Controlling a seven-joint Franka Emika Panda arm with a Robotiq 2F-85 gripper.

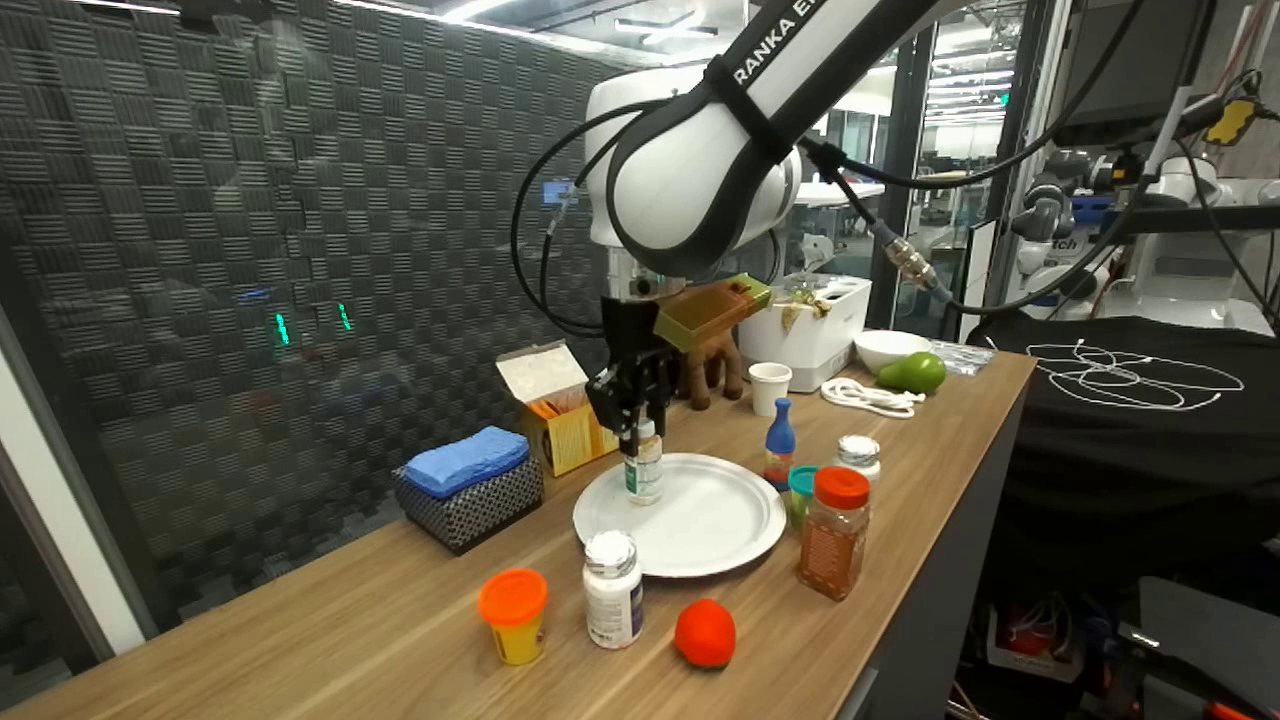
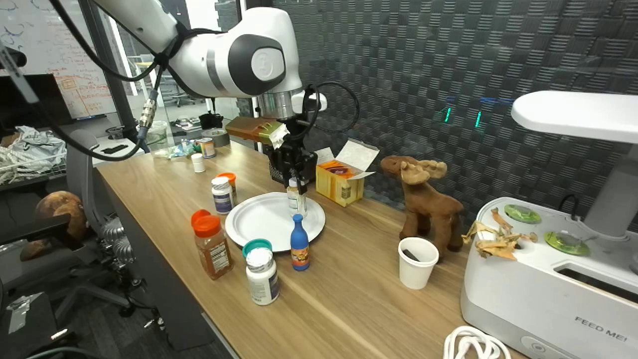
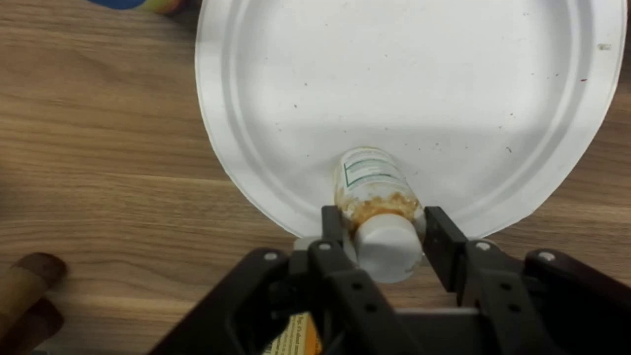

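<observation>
A small white-capped bottle [image 1: 644, 476] with a green-and-white label stands at the back part of the white plate [image 1: 708, 528]. My gripper [image 1: 645, 439] points down and is shut on this bottle around its upper part. The wrist view shows the bottle [image 3: 372, 177] between the two dark fingers, its cap toward the camera and brownish stains below it. Its base appears on the plate. The plate is otherwise bare apart from small specks.
Around the plate stand a white pill bottle [image 1: 613, 600], an orange-lidded tub [image 1: 516, 618], a red ball [image 1: 704, 634], a red-lidded jar [image 1: 834, 540] and a blue bottle [image 2: 299, 244]. An open yellow box [image 2: 339, 185] sits close behind. The counter's near left is clear.
</observation>
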